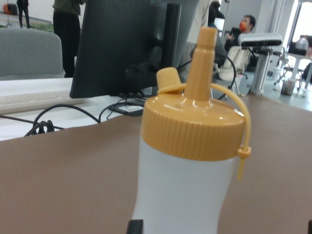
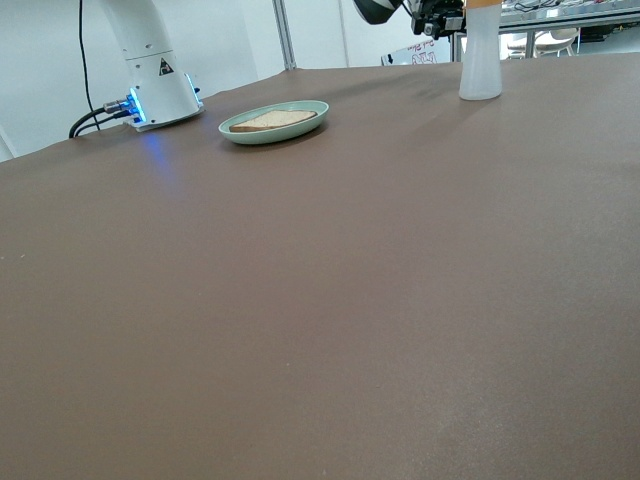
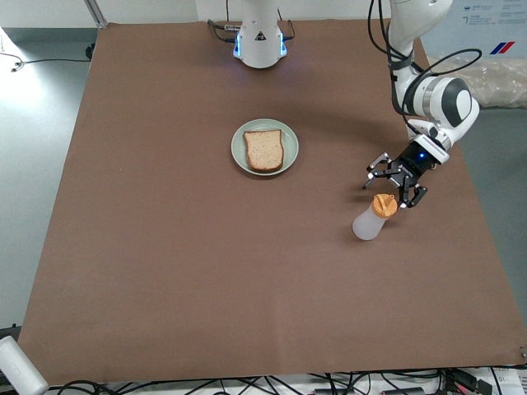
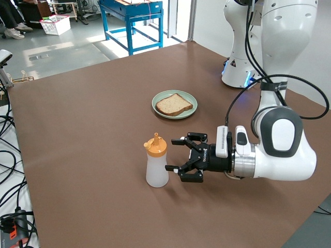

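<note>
A squeeze bottle (image 3: 368, 222) with translucent body and orange nozzle cap stands upright on the brown table (image 3: 206, 247). My gripper (image 4: 176, 155) is open just beside it, fingers pointing toward it, nothing held; in the wrist view the bottle (image 1: 183, 190) fills the middle, with dark fingertips at the bottom edge. A pale green plate (image 3: 288, 158) holding a slice of bread (image 3: 263, 150) sits farther back, near the table's middle.
My white arm base (image 3: 260, 45) stands at the back edge with cables. Cables and devices line the near edge below the table. The left and front areas of the tabletop are clear.
</note>
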